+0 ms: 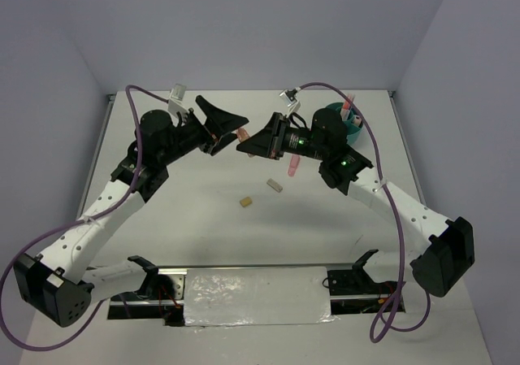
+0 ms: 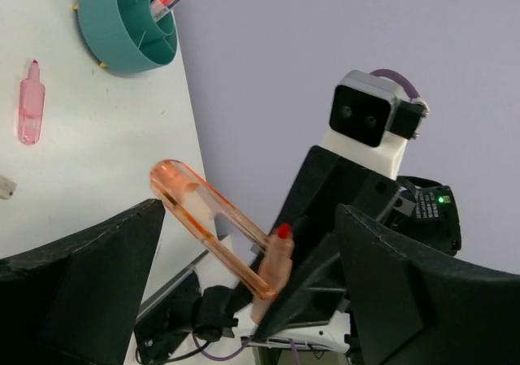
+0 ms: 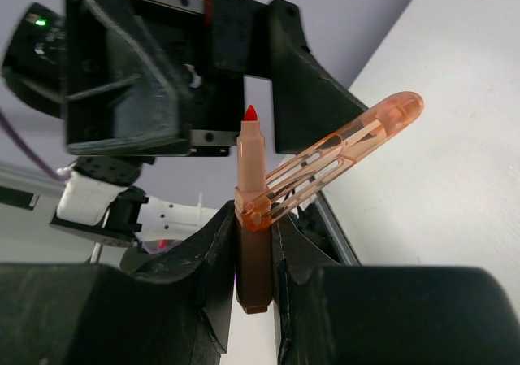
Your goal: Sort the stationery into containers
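An orange marker (image 3: pixel 252 166) with a red tip stands upright in the right wrist view, my right gripper shut on its lower part. A clear orange cap (image 3: pixel 357 141) slants off the marker's side, touching it in this view; how it is attached is unclear. My left gripper (image 1: pixel 231 137) is open, its fingers (image 2: pixel 406 267) spread on either side of the marker and cap without visibly gripping them. On the table lies a pink marker (image 1: pixel 293 165). At the back right stands a teal divided container (image 2: pixel 122 32) with pens inside.
A small grey eraser-like piece (image 1: pixel 275 185) and a tan block (image 1: pixel 245 202) lie on the white table near its middle. Open table surrounds them. The two grippers are very close together above the table.
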